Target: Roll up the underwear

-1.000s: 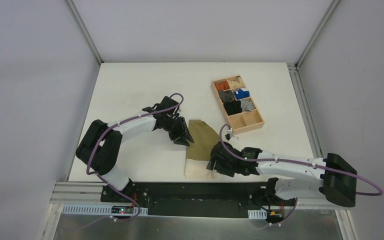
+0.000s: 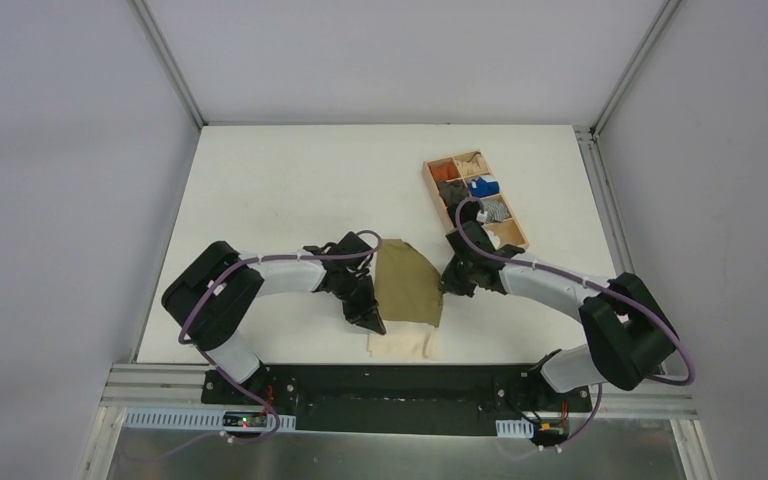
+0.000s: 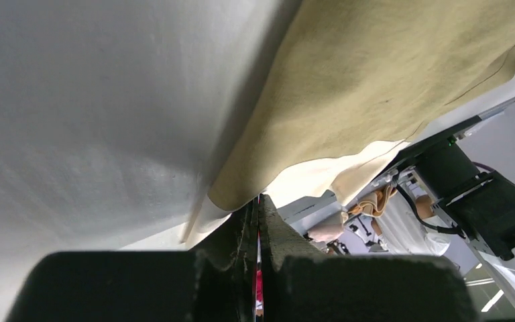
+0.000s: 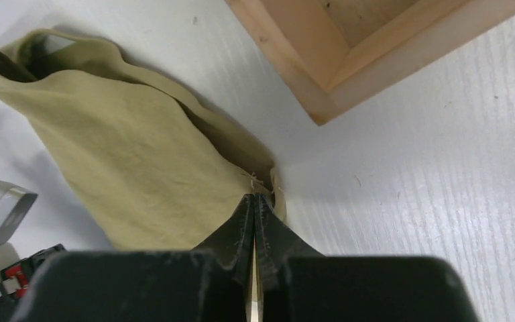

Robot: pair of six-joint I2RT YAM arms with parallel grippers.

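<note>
The olive underwear (image 2: 406, 280) lies flat on the white table, its cream lower part (image 2: 403, 343) toward the front edge. My left gripper (image 2: 376, 327) is shut at the cloth's left edge, where olive meets cream; the left wrist view shows the olive fabric (image 3: 375, 74) folded along that edge, and whether any is between the fingertips is unclear. My right gripper (image 2: 445, 288) is shut at the right edge of the olive part; in the right wrist view its tips touch the cloth (image 4: 141, 154) by a narrow raised strip.
A wooden divided box (image 2: 510, 234) with several folded garments stands behind my right gripper, its corner close by in the right wrist view (image 4: 308, 94). The back left of the table (image 2: 270, 180) is clear.
My left gripper has moved toward the front, down to the cloth's lower left edge. My right gripper has moved back from the cream part to the olive part's right edge.
</note>
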